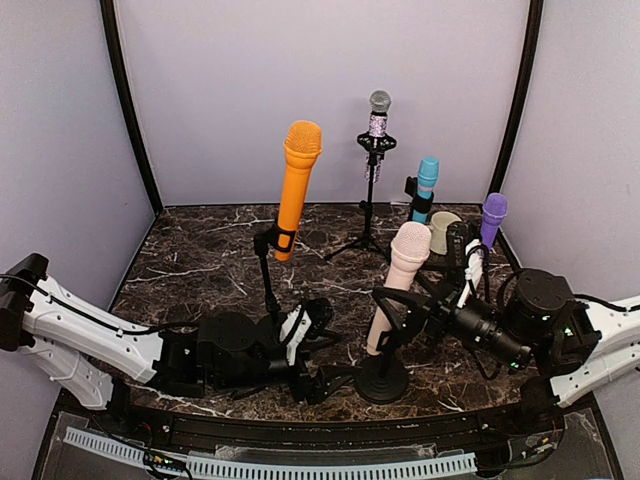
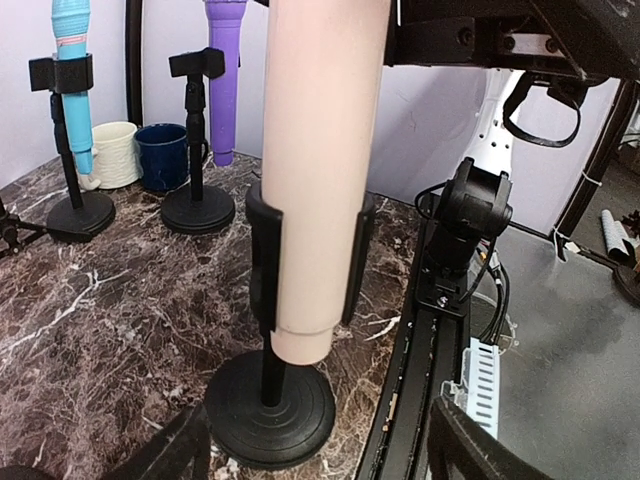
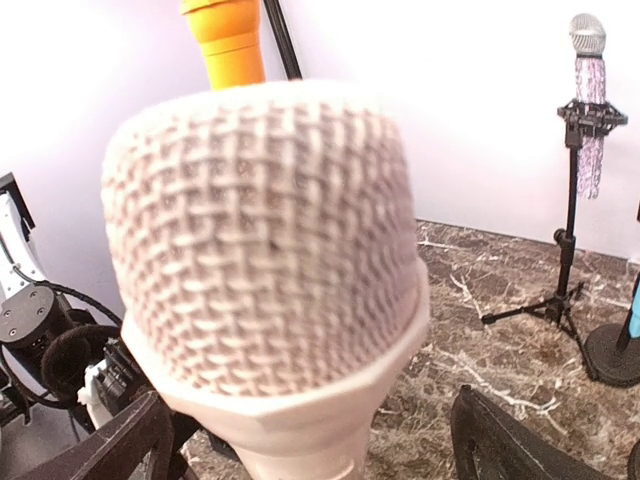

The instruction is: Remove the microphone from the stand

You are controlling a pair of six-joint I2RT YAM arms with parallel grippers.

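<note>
A pale pink microphone (image 1: 399, 270) (image 2: 319, 150) (image 3: 264, 250) rests in the clip of a black round-based stand (image 2: 268, 410). My right gripper (image 1: 405, 305) is around the microphone's upper body in the top view; in its own view the mesh head fills the middle, between open fingers. My left gripper (image 1: 325, 360) is low, just left of the stand. Its fingertips (image 2: 460, 440) show at the bottom of the left wrist view, apart, with the stand's base beyond them and nothing held.
An orange microphone (image 1: 296, 190) stands left, a silver one (image 1: 378, 120) on a tripod behind. Cyan (image 1: 425, 180) and purple (image 1: 492, 215) microphones and mugs (image 2: 115, 155) stand at back right. The table (image 1: 200, 250) is clear at back left.
</note>
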